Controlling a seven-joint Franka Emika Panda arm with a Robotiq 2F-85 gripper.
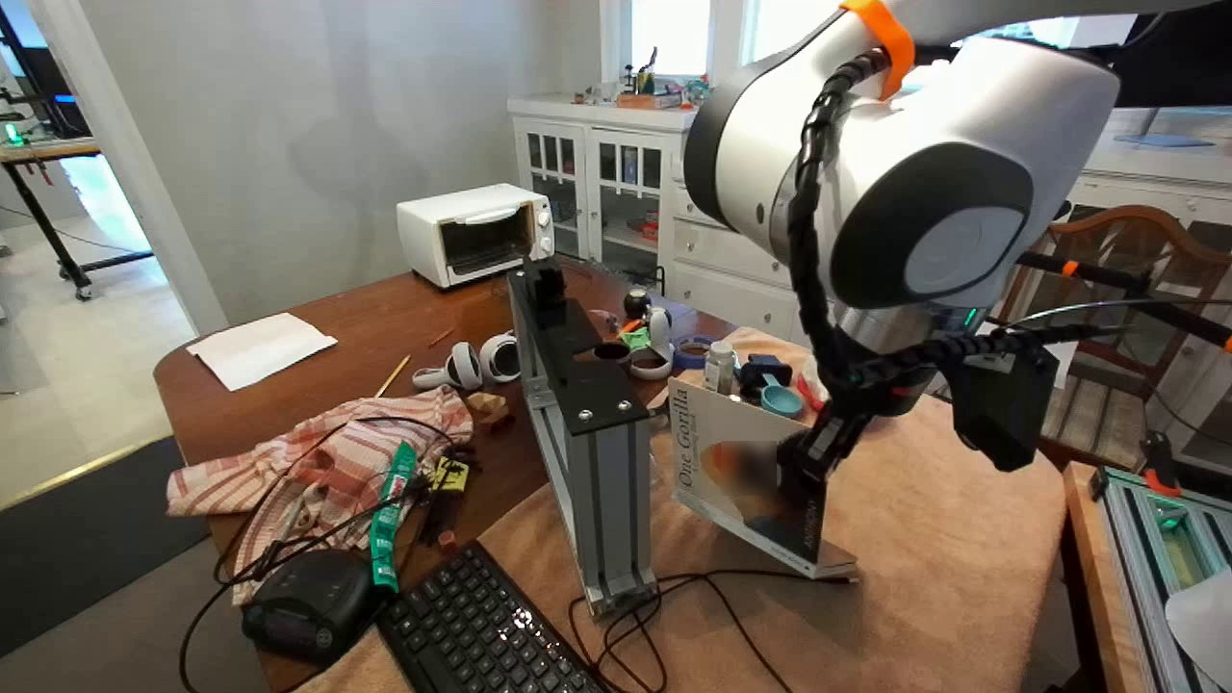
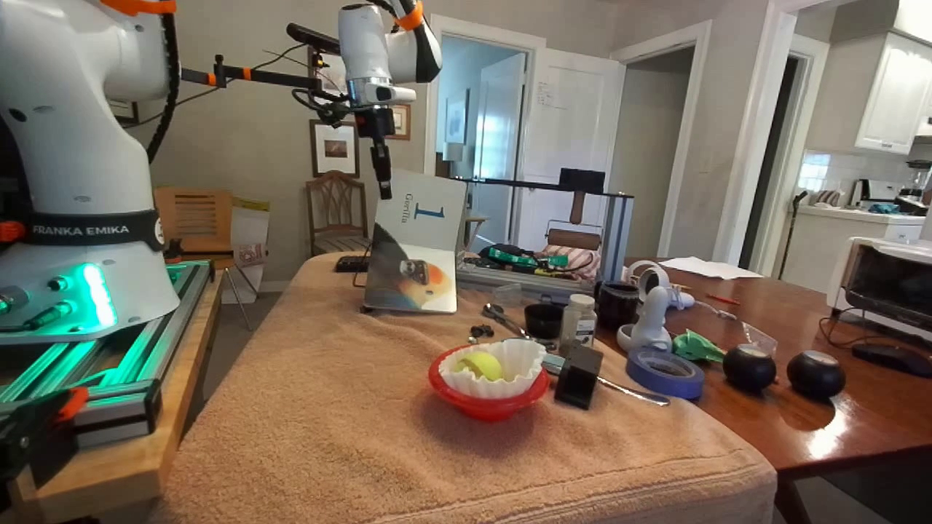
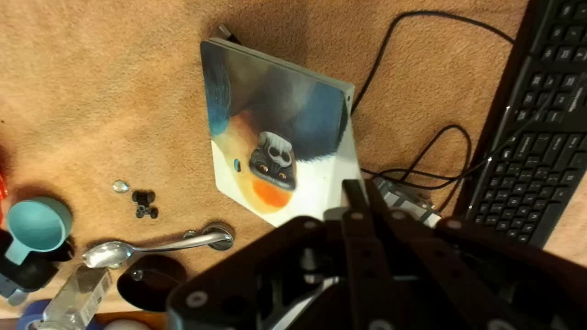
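The picture book "One Gorilla" stands upright on the tan towel, its gorilla art also facing exterior view 2. In that view my gripper points down at the upper corner of the book. From the wrist, my gripper looks shut, its fingertips overlapping the pale edge of the book. No thing shows clearly between the fingers, and whether they touch the book cannot be told. In exterior view 1 my gripper covers part of the cover.
A metal frame stands close beside the book, with a black cable and a keyboard nearby. A red bowl with a white liner, a spoon and a jar sit on the other side. The towel's near part is clear.
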